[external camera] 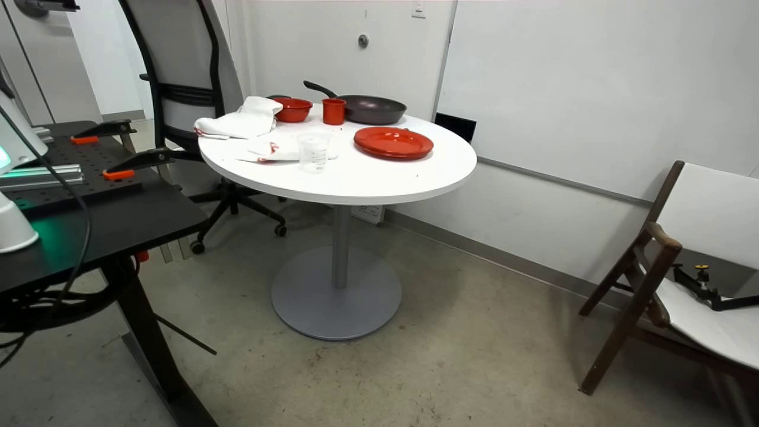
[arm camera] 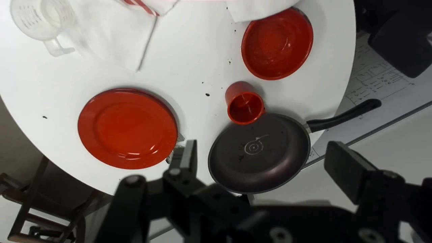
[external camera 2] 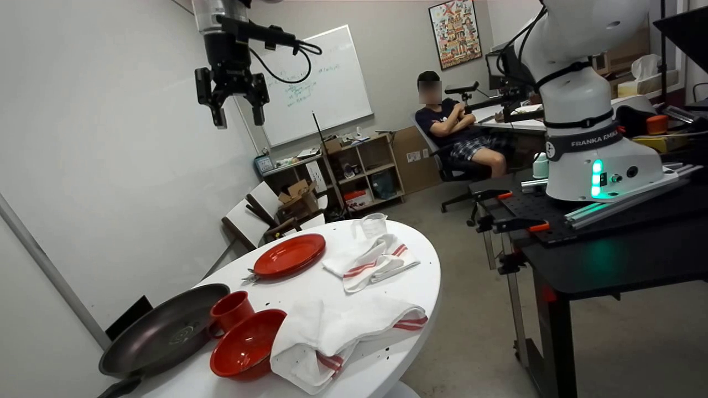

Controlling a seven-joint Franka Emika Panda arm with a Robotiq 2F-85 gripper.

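High above the round white table hangs my gripper [external camera 2: 239, 126], its two fingers wide apart and nothing between them; it is out of frame in exterior view 1. In the wrist view the fingers [arm camera: 188, 156] show blurred along the bottom. Below are a dark frying pan [arm camera: 259, 150], a red mug [arm camera: 245, 103] close against the pan's rim, and a red bowl [arm camera: 279, 44]. A red plate [arm camera: 128, 129] lies apart from these, with metal utensil ends partly hidden beside it. A clear measuring cup [external camera 2: 373, 225] stands near two white cloths with red stripes, one flat [external camera 2: 371, 262], one bunched [external camera 2: 332, 338].
The pan's handle [arm camera: 344, 116] sticks out past the table edge. Close behind the table [external camera: 341, 184] is a wall with a whiteboard [external camera: 598, 92]. An office chair [external camera: 181, 78] stands at its left. Bare tabletop lies between plate and mug.
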